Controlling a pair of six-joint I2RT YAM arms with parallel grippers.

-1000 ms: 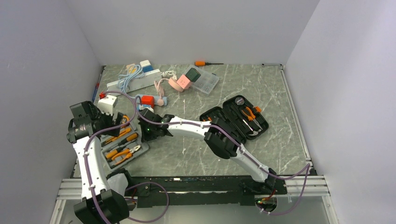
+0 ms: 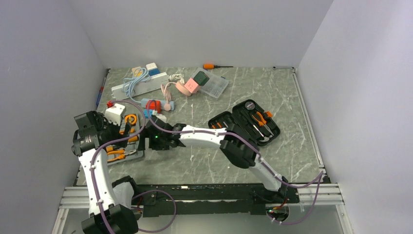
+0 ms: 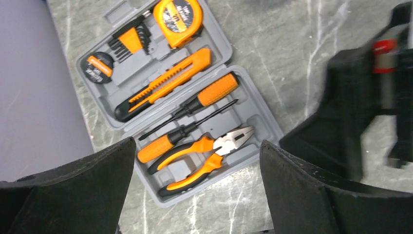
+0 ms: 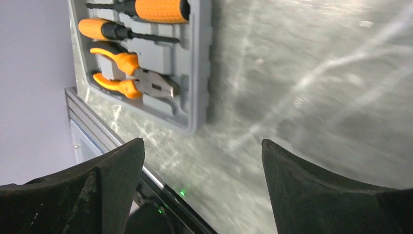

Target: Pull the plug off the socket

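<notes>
Both arms reach to the table's left side, over the open grey toolbox point(image 3: 225, 100) of orange tools. My left gripper is open above it, nothing between its fingers. My right gripper is open low over bare table beside the toolbox's edge, also empty. At the back in the top view lie a white power strip point(image 2: 146, 87), a blue strip point(image 2: 170, 105) with a red plug point(image 2: 154, 104) at it, and a pink cube point(image 2: 192, 86); which plug sits in which socket is too small to tell.
A black tool case point(image 2: 265, 131) lies on the right. A clear box point(image 2: 216, 88) and an orange screwdriver point(image 2: 208, 66) are at the back. The middle-right and front of the marble table point(image 2: 287, 92) have free room.
The grey toolbox has turned straighter and shifted slightly left since a second ago. The right arm has moved a little toward the front; the left arm has moved slightly.
</notes>
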